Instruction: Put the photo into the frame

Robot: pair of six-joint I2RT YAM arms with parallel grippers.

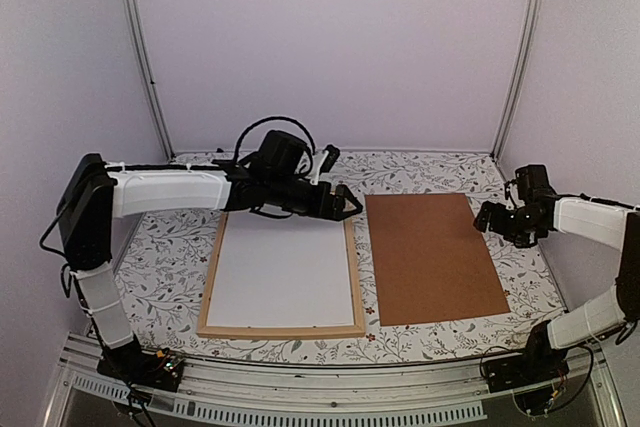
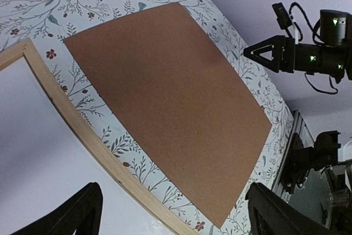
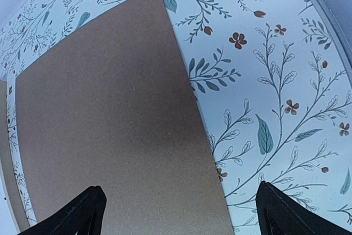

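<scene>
The wooden frame lies flat left of centre, with a plain white surface inside it; no picture shows there, and I cannot tell whether this is the photo. Right of the frame, a strip of cloth apart, lies a flat brown board. My left gripper hangs over the frame's far right corner; in the left wrist view its fingers are wide apart with nothing between them. Beside the board's far right corner is my right gripper, open and empty, its fingers spread in the right wrist view.
A white cloth with a floral pattern covers the table around both flat pieces. Pale walls close off the back and both sides. A metal rail runs along the front edge.
</scene>
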